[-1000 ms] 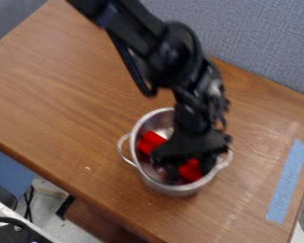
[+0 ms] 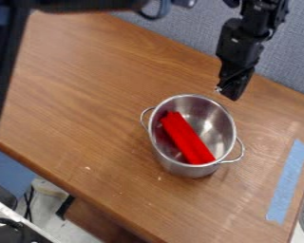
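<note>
A steel pot (image 2: 212,121) with two side handles stands on the wooden table, and a red block (image 2: 186,137) lies inside it, tilted along its length. My black gripper (image 2: 228,89) is above and behind the pot, near the table's back edge; whether its fingers are open or shut is unclear.
The wooden table (image 2: 79,85) is clear to the left of the pot. A strip of blue tape (image 2: 288,180) lies at the right. A grey padded wall runs along the back, and a dark arm part crosses the top left.
My gripper has risen out of the pot and moved back and up. The red block stays in the pot, which sits slightly further right and higher in view.
</note>
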